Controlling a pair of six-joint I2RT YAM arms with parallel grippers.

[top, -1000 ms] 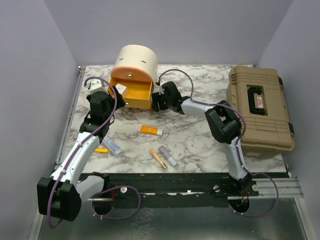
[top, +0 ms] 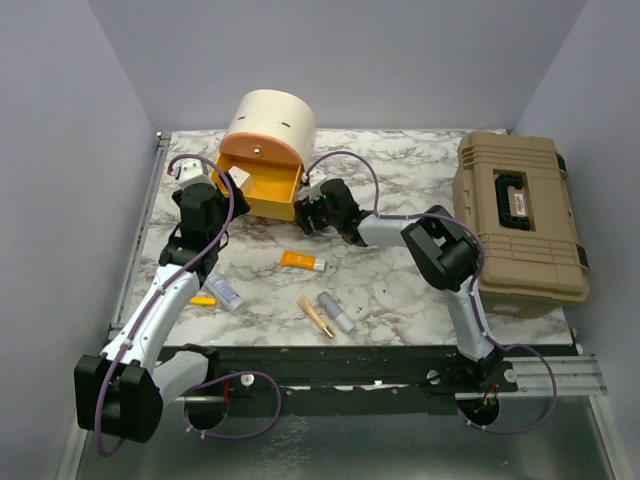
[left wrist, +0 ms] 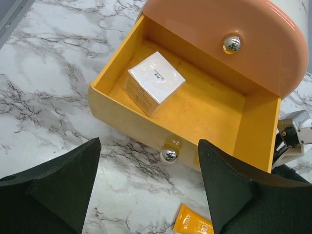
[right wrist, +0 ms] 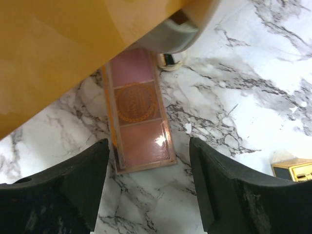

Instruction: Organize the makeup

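The orange open drawer (top: 267, 185) of the white rounded organizer (top: 270, 120) holds a white box (left wrist: 153, 80). My left gripper stands open in front of the drawer, nothing between its fingers. My right gripper is open at the drawer's right end; beneath it a pink-and-brown palette (right wrist: 140, 142) lies flat on the marble, partly tucked under the drawer's edge, its near end between the fingertips.
An orange tube (top: 300, 260), a peach tube (top: 315, 316), a lilac tube (top: 336, 312), a clear-blue tube (top: 224, 292) and a yellow item (top: 203, 301) lie on the table. A tan case (top: 522, 250) fills the right side.
My right gripper has shifted a little toward the front and left beside the drawer. The left arm looks unchanged.
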